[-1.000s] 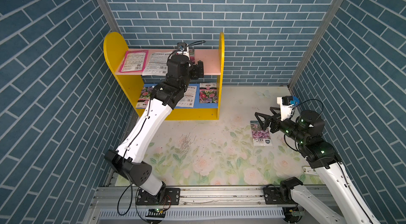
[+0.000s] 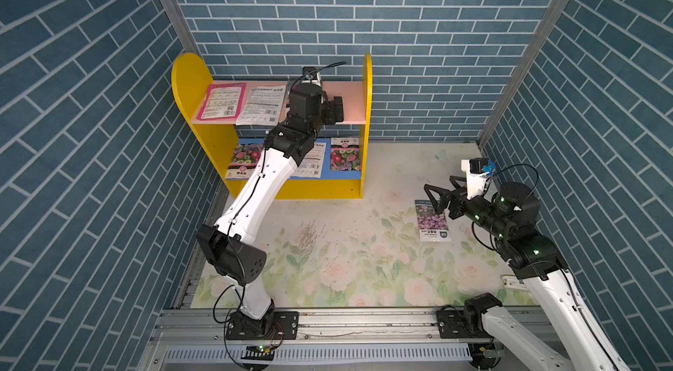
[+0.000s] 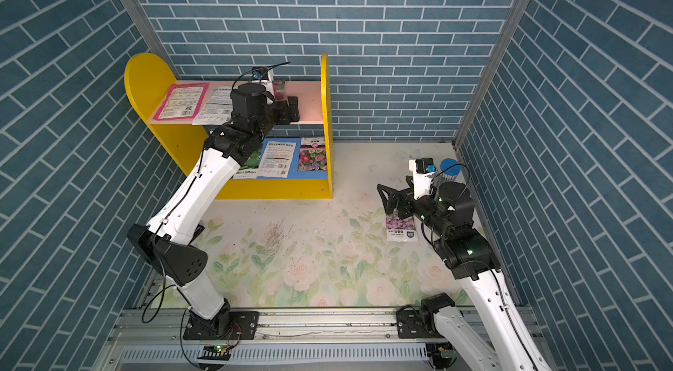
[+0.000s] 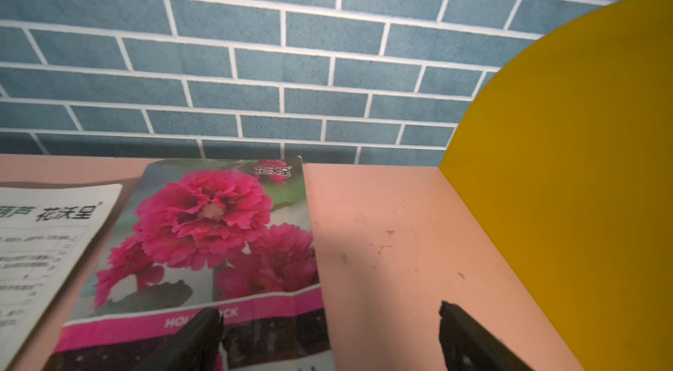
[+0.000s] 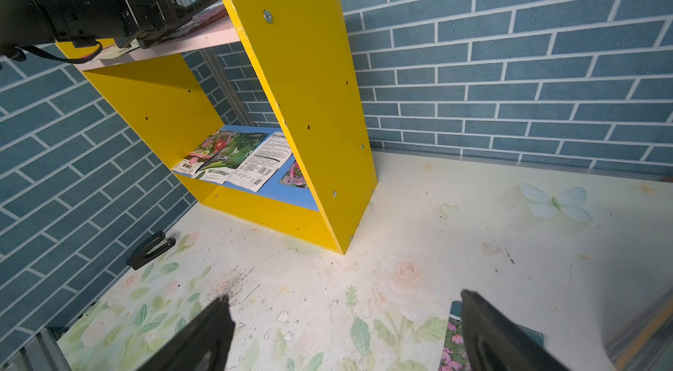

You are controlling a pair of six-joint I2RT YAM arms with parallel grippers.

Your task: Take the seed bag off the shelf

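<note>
On the upper pink shelf (image 4: 392, 231) lies a seed bag with magenta flowers (image 4: 210, 231), face up; its near end runs out of the left wrist view. My left gripper is open over the front of this shelf. The left finger (image 4: 199, 343) overlaps the bag in that view, while the right finger (image 4: 469, 339) stands over bare shelf to the bag's right. Nothing is gripped there, and contact cannot be told. In the top left view the left arm mostly hides this bag. My right gripper hangs open and empty above the table.
White-backed (image 2: 262, 105) and pink-edged (image 2: 223, 101) bags lie left on the upper shelf. A yellow side panel (image 4: 582, 160) closes its right end. Several bags rest on the lower blue shelf (image 3: 311, 174). Another bag (image 2: 432, 224) lies on the table below the right gripper; mid-table is clear.
My left gripper, still open, has shifted slightly right along the upper shelf, and its arm has swung right. The right arm is almost unmoved. The bags outside the left arm's cover look unmoved.
</note>
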